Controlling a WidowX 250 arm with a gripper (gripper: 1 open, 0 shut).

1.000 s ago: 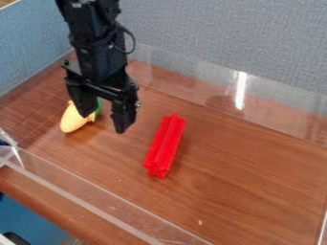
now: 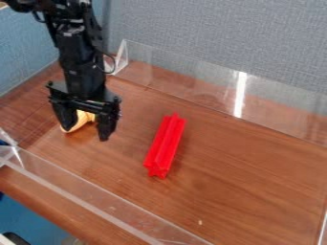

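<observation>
My black gripper (image 2: 84,121) hangs at the left of the wooden surface, open, its fingers pointing down around a yellow object (image 2: 76,123) that is largely hidden behind them. I cannot tell whether the fingers touch it. A red ridged bar (image 2: 165,144) lies near the middle, to the right of the gripper and apart from it.
Clear plastic walls (image 2: 242,97) edge the wooden surface (image 2: 246,192). The middle and right of the surface are clear apart from the red bar. A blue area lies outside at the lower left.
The gripper has moved left and a little down, over the yellow object, which is now more hidden. The red bar has not moved.
</observation>
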